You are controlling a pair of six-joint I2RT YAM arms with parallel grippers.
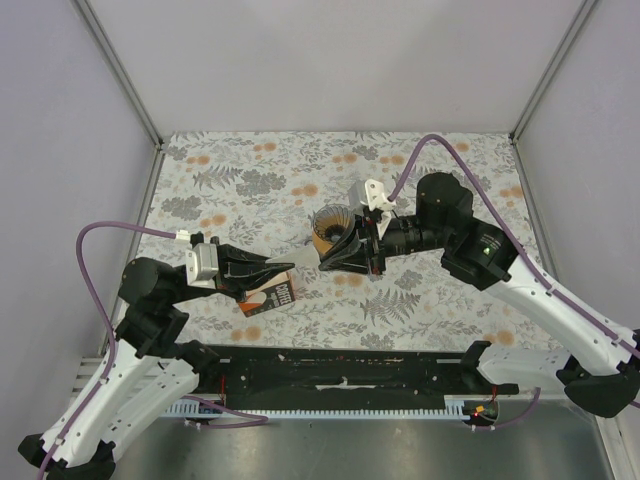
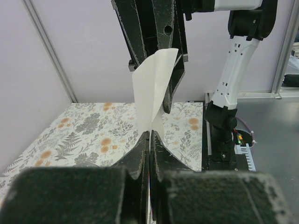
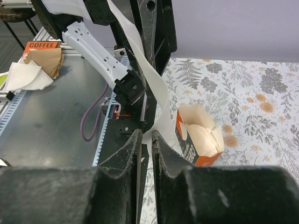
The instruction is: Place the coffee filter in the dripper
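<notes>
A white paper filter (image 2: 149,88) stands upright between my two grippers over the table. My left gripper is shut on its lower part. My right gripper has its fingertips at the filter, slightly apart; whether they grip it is unclear. Behind the grippers, in the top view, the dripper (image 1: 330,216) sits on the patterned table, partly hidden by the right gripper. An open filter box (image 3: 201,151), with filters inside, lies below, beside the left gripper.
The patterned table (image 1: 230,170) is clear at the back and right. Walls bound it at the back and sides. A dark front edge runs below the arms.
</notes>
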